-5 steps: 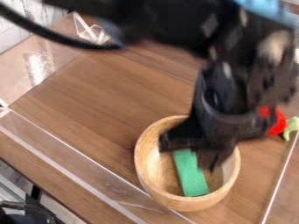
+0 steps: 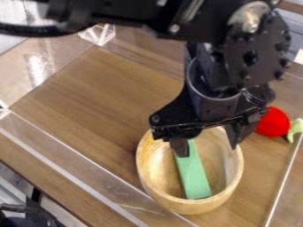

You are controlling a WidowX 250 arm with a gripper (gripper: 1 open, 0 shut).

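A wooden bowl [image 2: 160, 182] sits on the table at the lower middle of the camera view, with a green rectangular block [image 2: 193, 176] lying inside it. My black gripper [image 2: 206, 138] is open over the bowl's back part, its near finger reaching down at the top end of the green block. Whether that finger touches the block I cannot tell.
A red vegetable or toy [image 2: 272, 122] with a pale green piece beside it lies right of the bowl. The wooden table [image 2: 83, 106] is clear to the left, bordered by clear plastic edging.
The gripper has shifted and is now sharp above the bowl. The bowl and block look unmoved.
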